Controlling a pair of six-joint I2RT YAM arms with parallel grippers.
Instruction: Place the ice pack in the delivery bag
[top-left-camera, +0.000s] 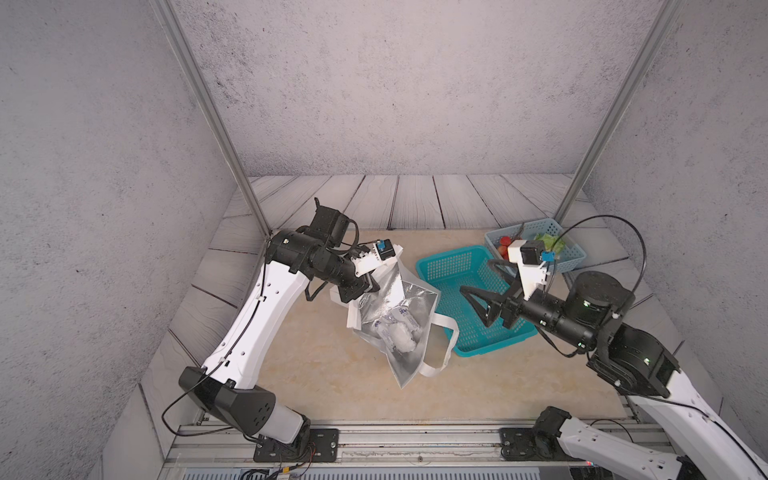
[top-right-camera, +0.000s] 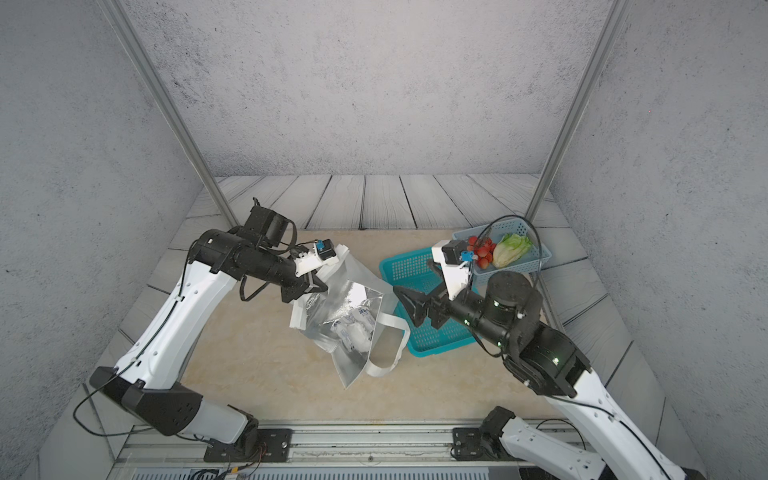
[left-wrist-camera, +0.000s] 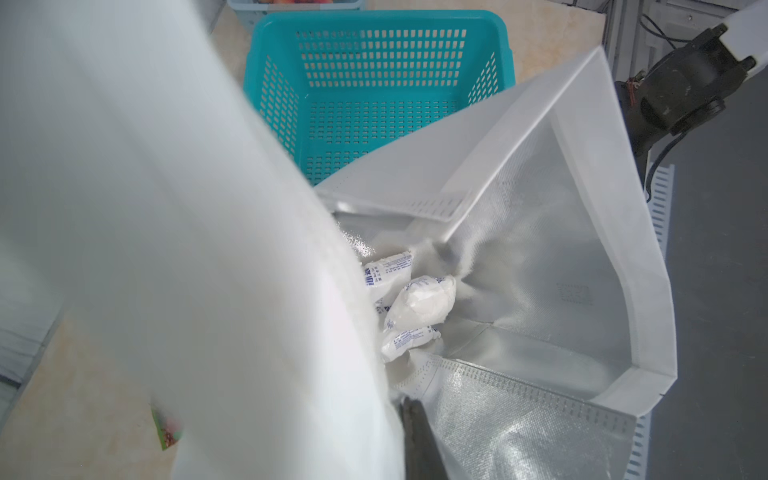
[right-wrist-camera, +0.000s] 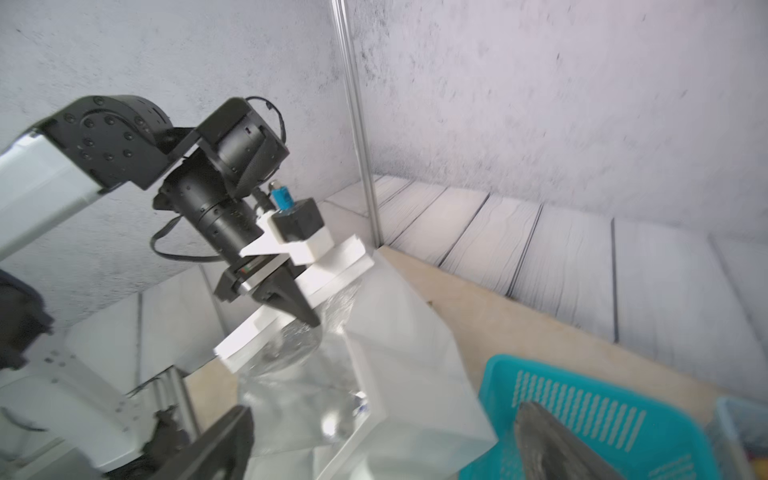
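The silver-lined white delivery bag (top-left-camera: 424, 302) stands open at centre, left of the teal basket. White ice packs (left-wrist-camera: 420, 304) lie inside it. My left gripper is shut at the bag's upper left edge, the bag's wall filling much of the left wrist view; whether fabric is between its fingers is unclear. My right gripper (top-left-camera: 484, 312) is open above the basket, right of the bag, with nothing between its fingers.
The teal basket (top-right-camera: 432, 344) sits right of the bag. A pale blue crate (top-right-camera: 538, 260) with tomatoes and lettuce stands back right. The tabletop (top-left-camera: 304, 376) at front left is clear.
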